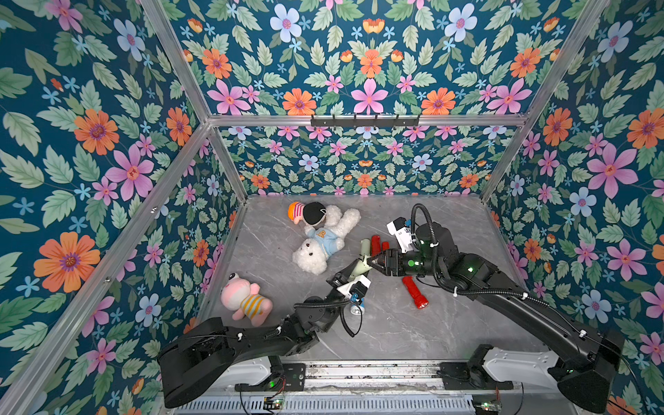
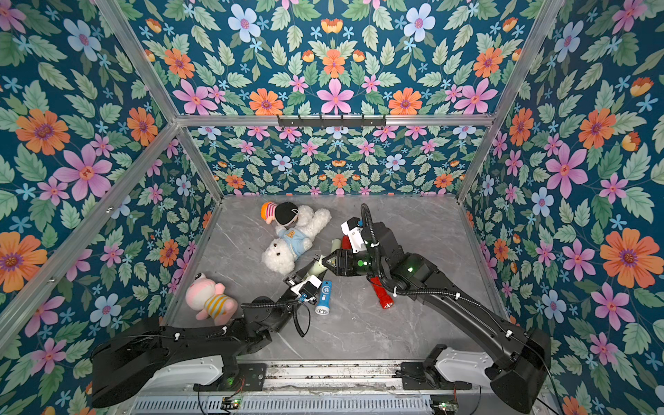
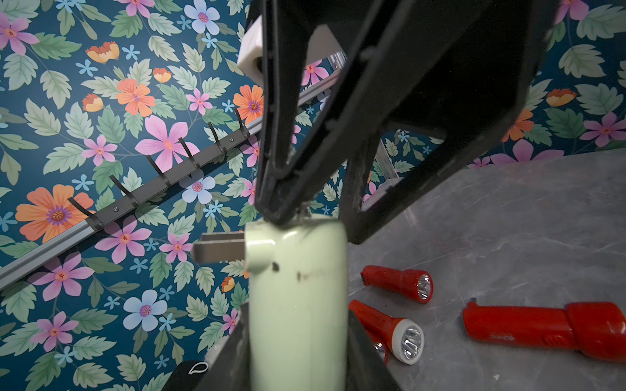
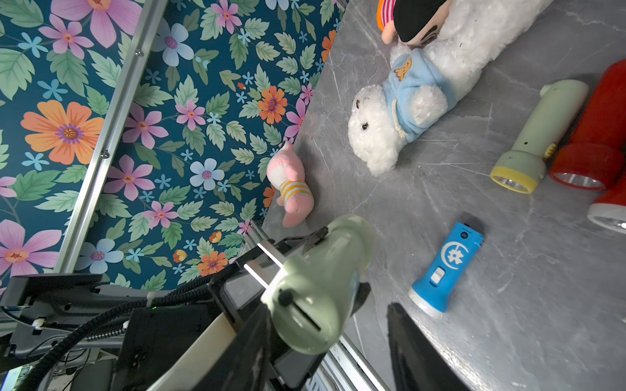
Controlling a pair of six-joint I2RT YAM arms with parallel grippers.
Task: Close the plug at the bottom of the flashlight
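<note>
A pale green flashlight [image 3: 296, 306] is raised between my grippers. My left gripper [image 1: 352, 266] has its fingers around the body, seen blurred in the left wrist view. A metal plug prong sticks out sideways near the top end; in the right wrist view two prongs [image 4: 264, 264] show beside the slotted end cap [image 4: 303, 312]. My right gripper [image 2: 326, 261] is at that end from the right, its blurred fingertips apart in the right wrist view, one dark finger just over the cap in the left wrist view.
A blue flashlight [image 4: 446, 267] lies below; red flashlights [image 3: 397, 280] and another green one [image 4: 538, 137] lie behind. A white bear [image 1: 314, 256] and black-hatted doll [image 1: 304, 211] in striped clothes are at back left, a pink toy [image 1: 245, 301] front left. The front right table is fairly clear.
</note>
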